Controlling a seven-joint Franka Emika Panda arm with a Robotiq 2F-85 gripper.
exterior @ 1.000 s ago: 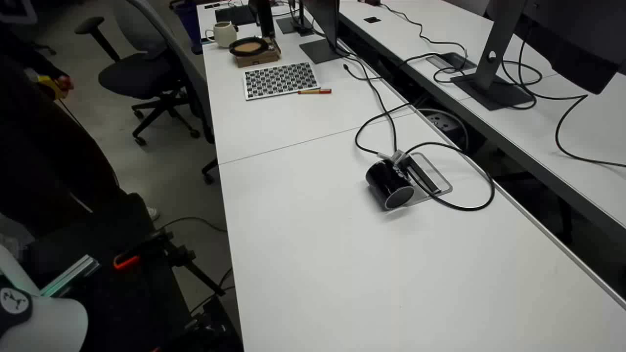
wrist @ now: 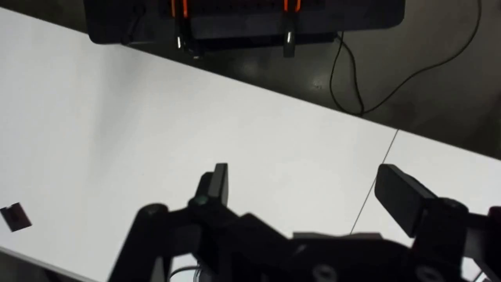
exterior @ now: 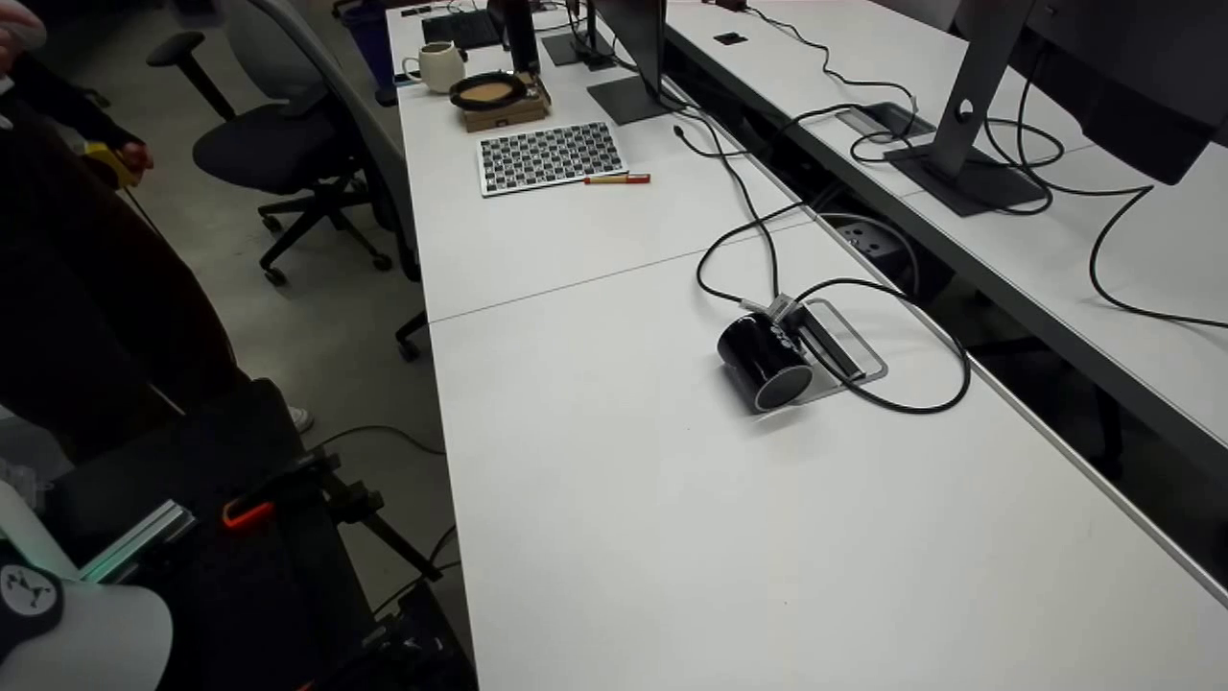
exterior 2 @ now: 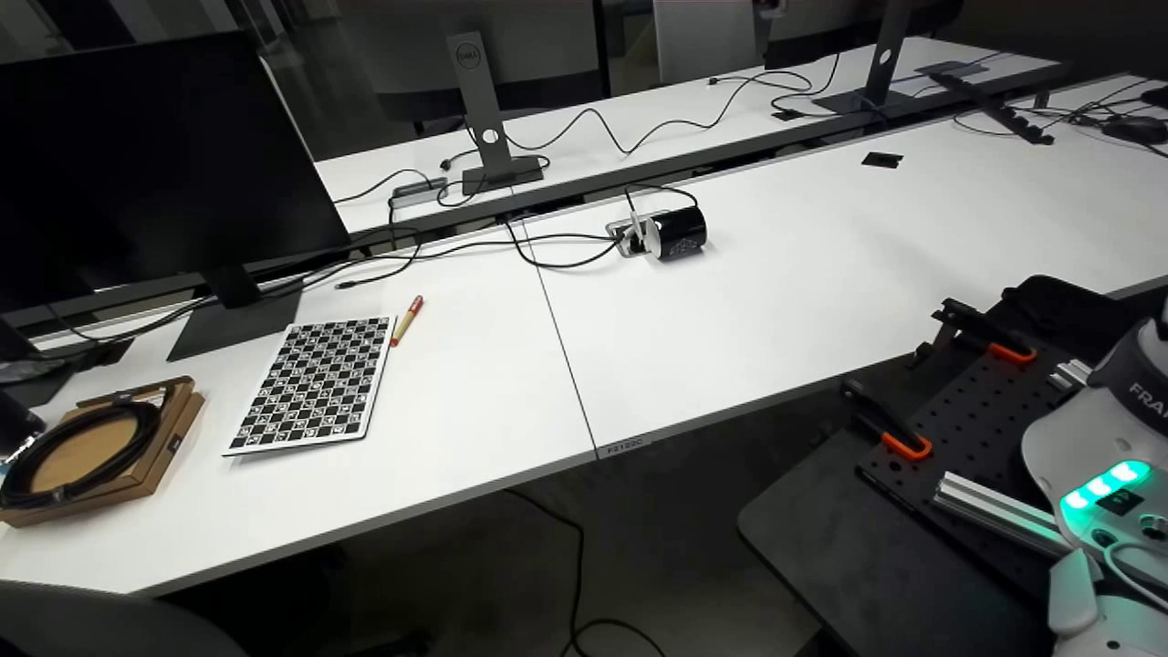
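Note:
My gripper stands open in the wrist view, its two dark fingers wide apart over bare white tabletop with nothing between them. Neither exterior view includes it. A black mug (exterior: 765, 361) lies on its side on the white table (exterior: 599, 518), touching or very close to the cable outlet plate (exterior: 863, 345). In exterior view 2 the same mug (exterior 2: 680, 234) shows its dark side, with a white plug right beside it. In the wrist view the mug cannot be made out; the gripper body covers much of the lower part.
Black cables (exterior: 961, 369) loop around the outlet. Farther along the table lie a checkered board (exterior: 553, 157), a red-yellow marker (exterior: 618, 178) and a cardboard box with coiled cable (exterior: 503, 111). A pale mug (exterior: 438, 68) stands behind. The near table half is mostly clear.
The person at the left has shifted slightly. The mug, cables and other things on the table lie as before.

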